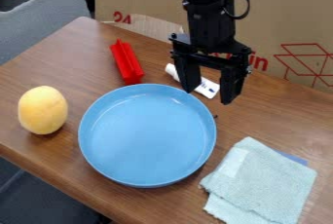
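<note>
My black gripper (208,80) hangs open above the wooden table, just behind the blue plate (146,140), with a white object (205,87) partly visible beneath it, between and behind its fingers. A red object (128,61) lies behind the plate to the left. A yellow potato-shaped object (42,111) sits left of the plate, and a pale folded cloth (260,184) lies to its right.
A cardboard box (286,33) stands along the back. The wooden table (274,116) has bare room at the right between box and cloth, and at the far left.
</note>
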